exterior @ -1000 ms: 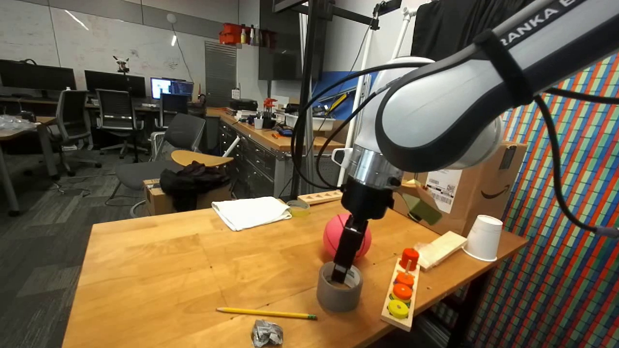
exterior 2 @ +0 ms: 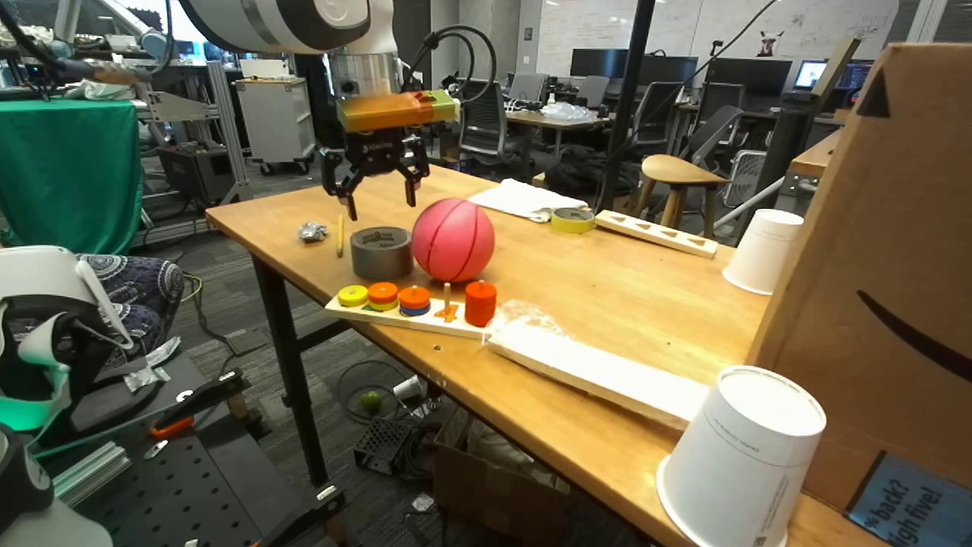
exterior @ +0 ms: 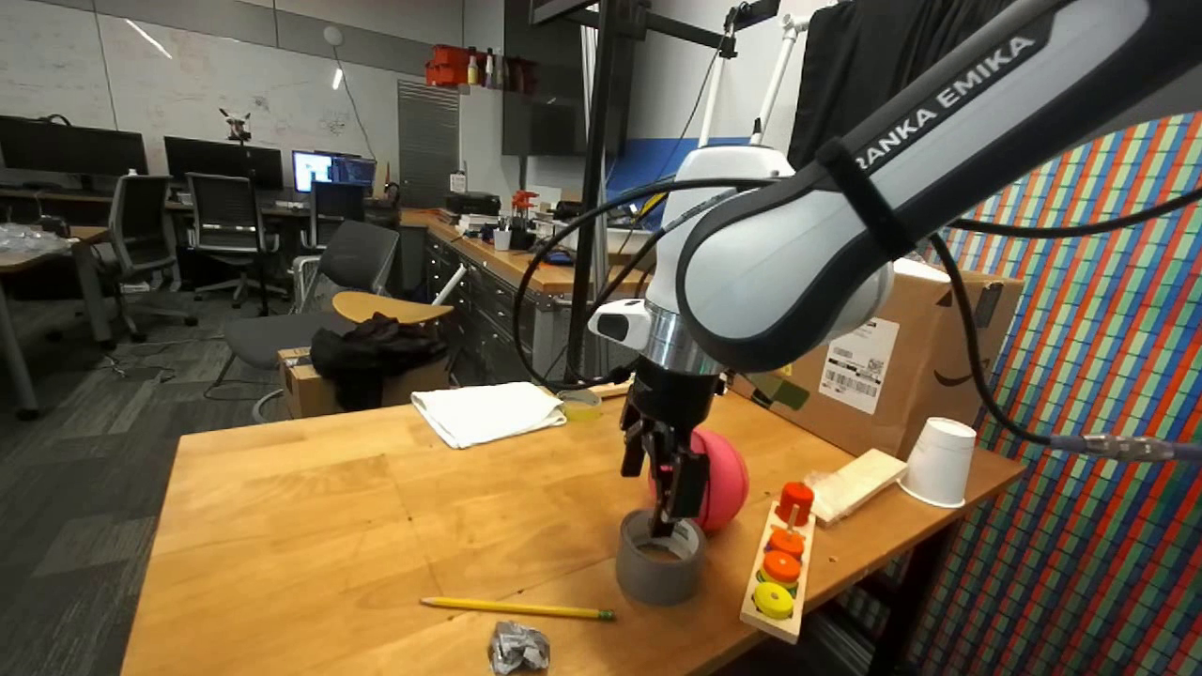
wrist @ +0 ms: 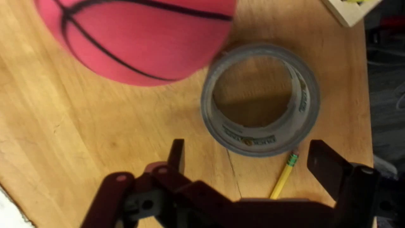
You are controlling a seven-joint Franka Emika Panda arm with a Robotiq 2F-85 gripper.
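Observation:
My gripper (exterior 2: 380, 206) stands open with nothing between its fingers, pointing down above the table. In the wrist view, its two fingers (wrist: 177, 156) are spread wide. A grey roll of duct tape (wrist: 311, 102) lies flat on the table, ahead of the fingertips in that view. A pink ball (exterior 2: 452, 240) with dark lines sits right beside the tape; whether they touch I cannot tell. In the first exterior view, the arm partly hides the ball (exterior: 727, 479). A yellow pencil (exterior: 518, 608) lies on the table near the tape.
A wooden peg board (exterior: 778, 575) with coloured rings lies near the table edge. Crumpled foil (exterior: 519, 647) rests by the pencil. White cups (exterior 2: 743, 456), a cardboard box (exterior: 901, 372), a folded white cloth (exterior: 489, 412) and yellow tape (exterior 2: 573, 219) stand around. The table's left half is clear.
The arm has swung leftward in the first exterior view, and the gripper has turned. The tape has hardly moved.

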